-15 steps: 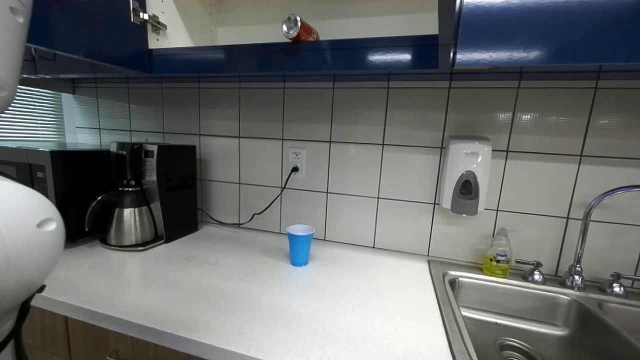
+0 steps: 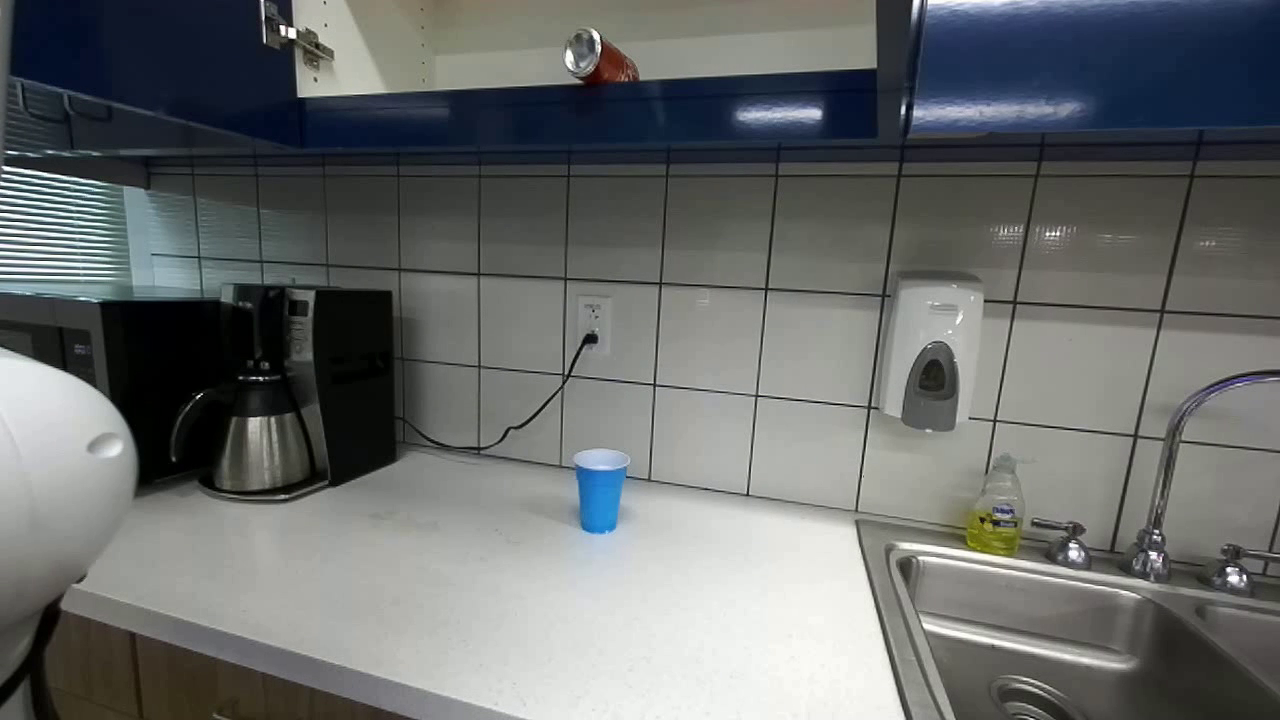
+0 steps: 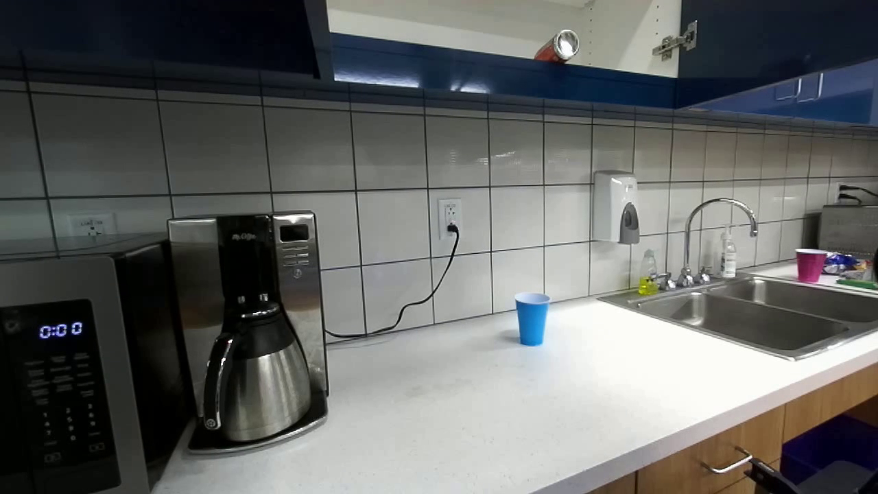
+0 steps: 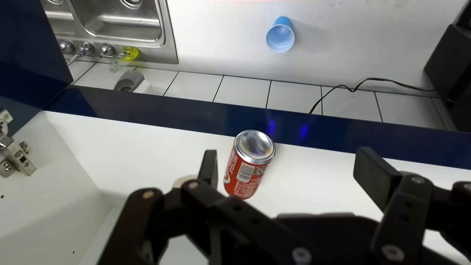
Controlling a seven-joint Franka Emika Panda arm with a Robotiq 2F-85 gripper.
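A red soda can (image 4: 246, 170) with a silver end lies on its side in the open blue cupboard, close to the shelf's front edge; exterior view 1 shows the same can (image 2: 609, 61) from below. In the wrist view my gripper stands open, its two fingers wide apart, with nothing gripped. The can appears in the gap, nearer the left finger; how far off it is in depth I cannot tell. Upright on the white counter, a blue cup (image 2: 601, 492) stands below the cupboard. Neither exterior view shows the gripper.
The cupboard's blue front lip (image 4: 212, 112) runs along the shelf, and its open door (image 3: 782, 41) swings out at one side. A coffee maker (image 3: 255, 329) and microwave (image 3: 66, 370) occupy one counter end, a sink (image 2: 1032, 612) the other. Mid-counter is mostly clear.
At exterior view 1's left edge, the upper white arm part has moved left, nearly out of view, while the lower one has shifted slightly right. Can and cup look unmoved.
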